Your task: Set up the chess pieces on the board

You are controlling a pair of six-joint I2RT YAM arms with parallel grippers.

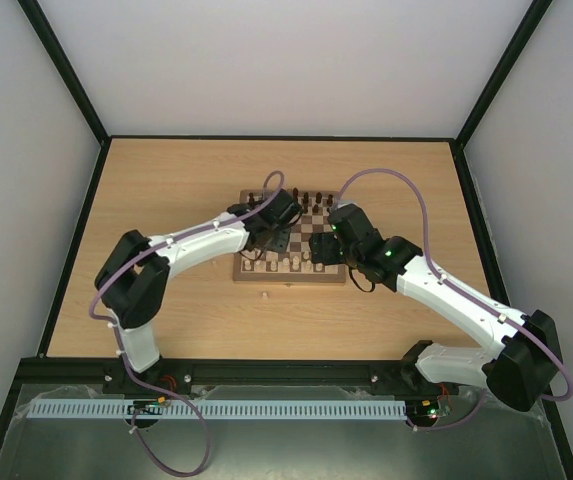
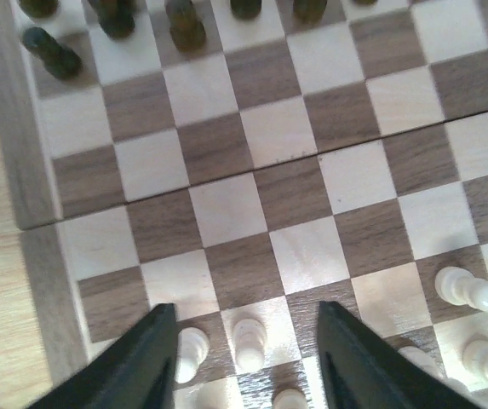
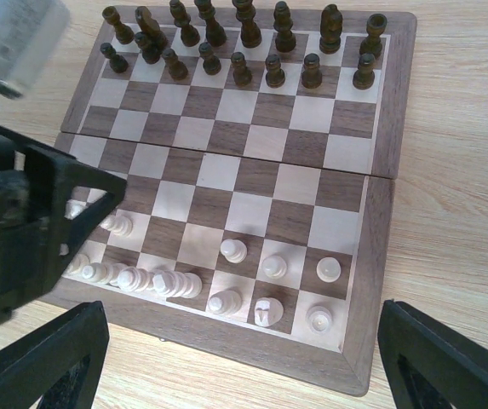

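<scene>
The chessboard (image 3: 197,175) carries dark pieces (image 3: 249,25) in two rows along its far side and white pieces along the near side. My left gripper hovers over the near-left part, its fingers apart and nothing held between them. Below it a white pawn (image 2: 249,345) stands on a light square, with another white pawn (image 2: 191,354) beside it to the left. My right gripper is wide open and empty above the near-right side. Ahead of it are white pawns (image 3: 273,266) and taller white back-row pieces (image 3: 268,312).
A small pale piece (image 1: 264,294) lies on the table in front of the board. The left arm's gripper body (image 3: 5,230) covers the board's left side in the right wrist view. Bare table (image 1: 416,170) surrounds the board.
</scene>
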